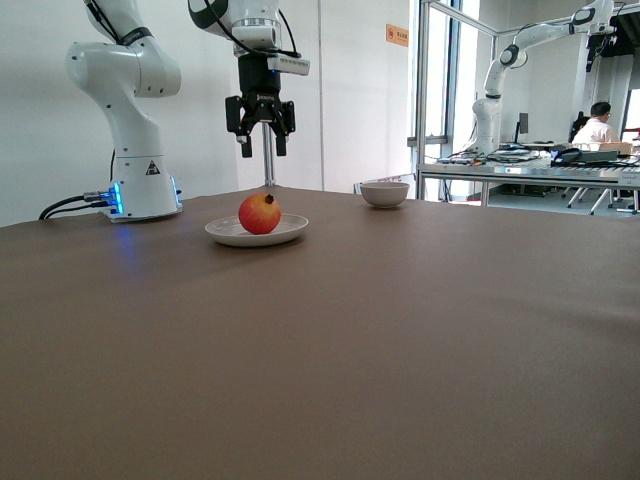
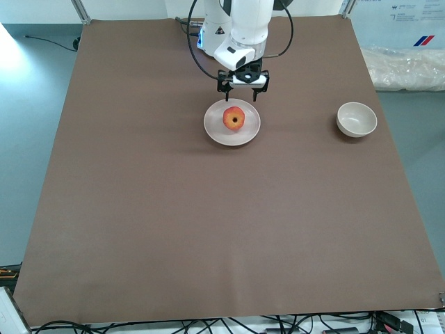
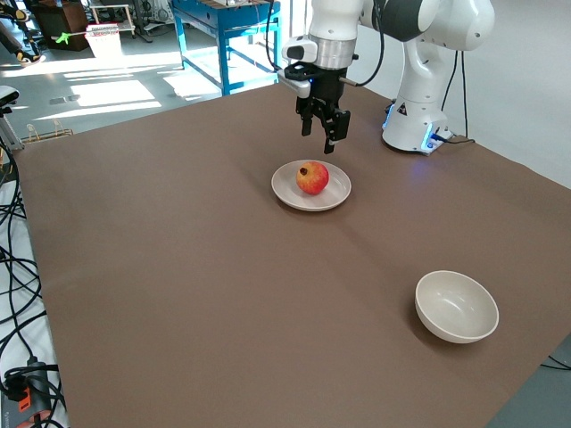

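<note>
A red pomegranate [image 2: 233,118] rests on a white plate [image 2: 231,138] near the middle back of the table; it also shows in the top view [image 1: 259,213] and right view [image 3: 312,177]. My black gripper [image 2: 240,97] hangs above and just behind the plate, its fingers pointing down and apart, with nothing seen between them. In the top view the gripper [image 1: 263,147] is well above the pomegranate. A white bowl [image 2: 356,120] sits to the right of the plate, empty.
The brown tabletop [image 2: 222,223] is otherwise clear. The arm's base [image 1: 140,180] stands at the back edge with cables. Cables and devices lie beyond the table's front edge in the left view.
</note>
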